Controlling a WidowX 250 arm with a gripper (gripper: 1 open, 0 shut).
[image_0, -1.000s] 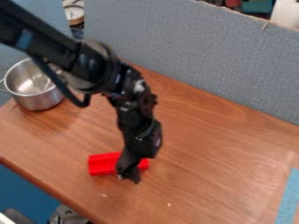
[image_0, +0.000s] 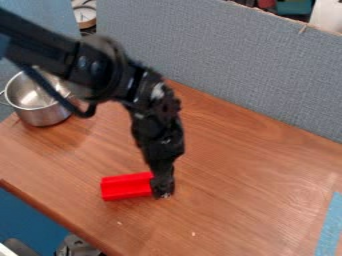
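A red bar-shaped object (image_0: 126, 186) lies on the wooden table near its left front part. My black gripper (image_0: 162, 186) is down at the table at the red object's right end, covering part of it. Its fingers are hard to make out, so whether they touch or straddle the object is unclear.
A steel pot (image_0: 38, 108) stands at the left edge of the table. A grey padded wall (image_0: 214, 60) runs along the back. The right half of the table is clear, with a blue tape strip (image_0: 329, 220) at the right edge.
Over the last second my gripper has shifted about at the red object's right end. It is now a little right of where it was about a second ago.
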